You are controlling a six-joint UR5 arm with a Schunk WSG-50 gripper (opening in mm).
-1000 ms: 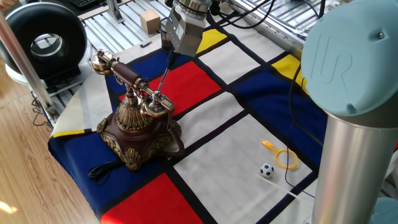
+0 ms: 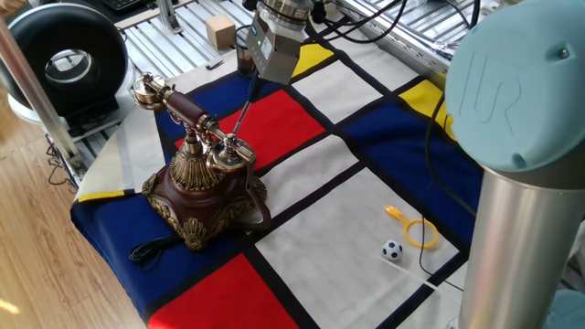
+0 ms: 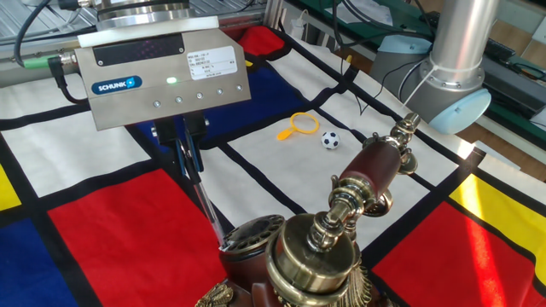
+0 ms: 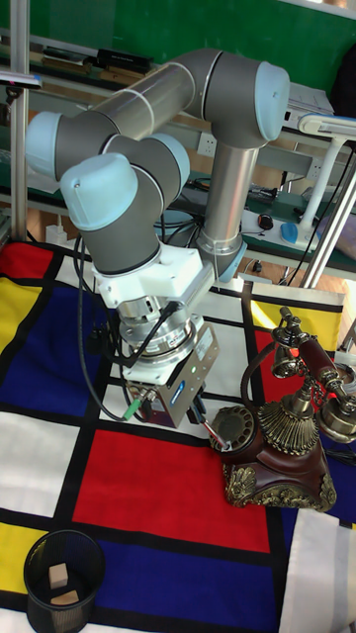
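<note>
An ornate brown and brass rotary telephone (image 2: 194,187) stands on the patterned cloth, its handset (image 3: 373,175) resting in the cradle. My gripper (image 3: 193,166) points down beside it, fingers close together around a slim metallic rod (image 3: 210,209). The rod slants down to the edge of the round dial (image 3: 253,233). From the third exterior view, its lower end also appears at the dial (image 4: 233,426); firm contact is hard to tell. The rod's upper part is hidden between the dark fingers.
A small soccer ball (image 2: 392,249) and a yellow hoop with a handle (image 2: 420,232) lie on a white patch. A black mesh cup (image 4: 63,575) holds wooden blocks (image 4: 59,575). Cloth between the phone and ball is clear. Cables hang near the arm.
</note>
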